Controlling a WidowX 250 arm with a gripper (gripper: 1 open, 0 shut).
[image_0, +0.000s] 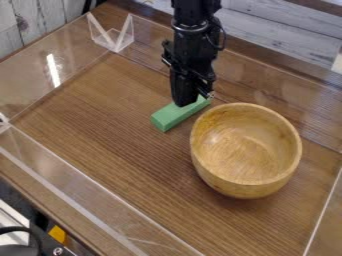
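A green rectangular block lies on the wooden table just left of a large round wooden bowl. The black gripper hangs from the top centre, its fingertips low over the back end of the block. It looks shut, with nothing clearly between its fingers; whether the tips touch the block cannot be told.
The wooden table is clear to the left and front. White clear plastic pieces stand at the back left. A wall runs behind the table, and cables show at the lower left beyond the edge.
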